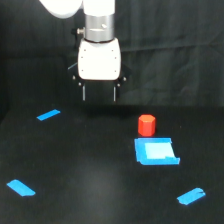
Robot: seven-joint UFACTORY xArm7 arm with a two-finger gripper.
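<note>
My gripper hangs high over the back of the dark table, pointing down. Its two thin dark fingers stand wide apart, open, with only the dark backdrop between them. To its right and lower in the view, a red block with a six-sided outline rests on the table, well apart from the fingers. Just in front of the block lies a white square edged with blue tape. Nothing sits on that square.
Strips of blue tape mark the table at back left, front left and front right. A dark curtain closes off the rear. Bare table fills the middle and left.
</note>
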